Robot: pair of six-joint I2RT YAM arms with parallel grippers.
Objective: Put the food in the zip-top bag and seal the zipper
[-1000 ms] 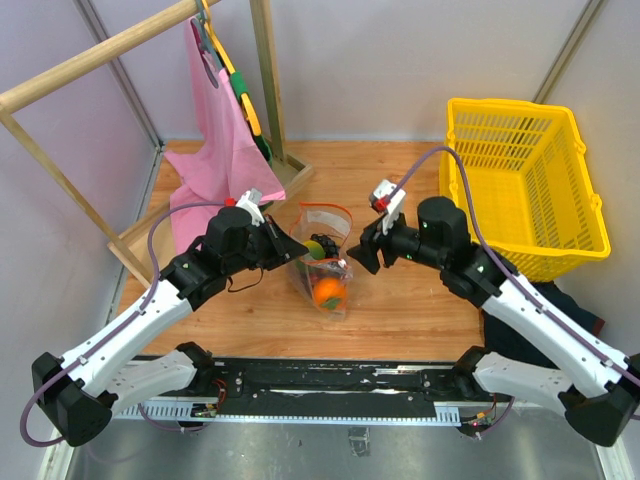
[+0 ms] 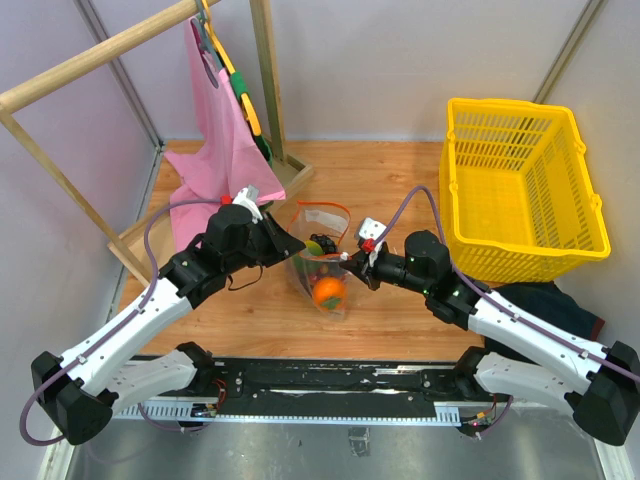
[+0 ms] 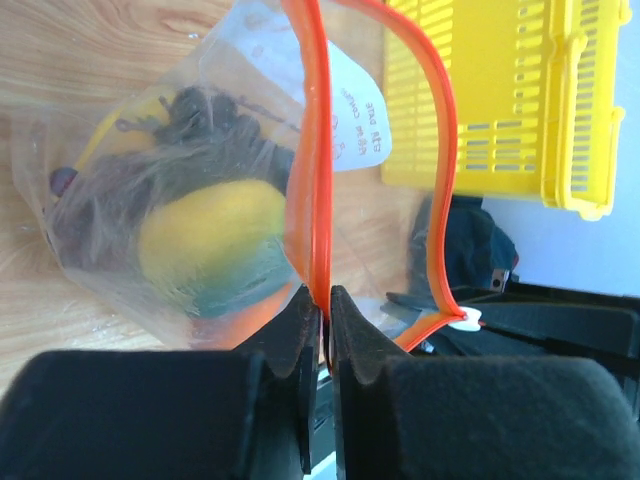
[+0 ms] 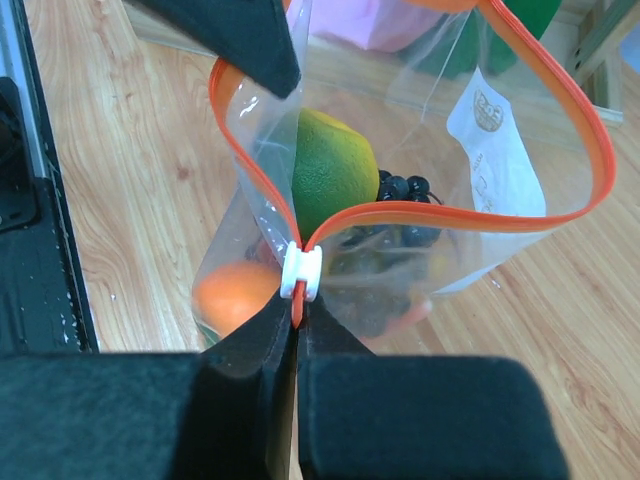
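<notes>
A clear zip top bag [image 2: 300,275] with an orange rim stands on the table, its mouth wide apart. Inside are an orange fruit [image 2: 329,292], a green-yellow fruit [image 4: 335,170] and dark grapes [image 4: 405,188]. My left gripper is part open around the bag's orange rim, which runs down between its fingers. At the opposite corner of the mouth, my right gripper is shut on the orange zipper end, just below the white slider [image 4: 301,270]. The slider sits where the two rim strips meet. Other food low in the bag is blurred by the film.
A yellow basket [image 2: 590,235] stands at the back right, with dark cloth [image 2: 550,310] before it. Pink cloth [image 2: 220,150] hangs from a wooden rack [image 2: 265,80] at the back left. Bare table lies around the bag.
My right gripper has moved left from clear of the bag to its right corner, and its fingers, spread before, have come together there. My left arm looks still.
</notes>
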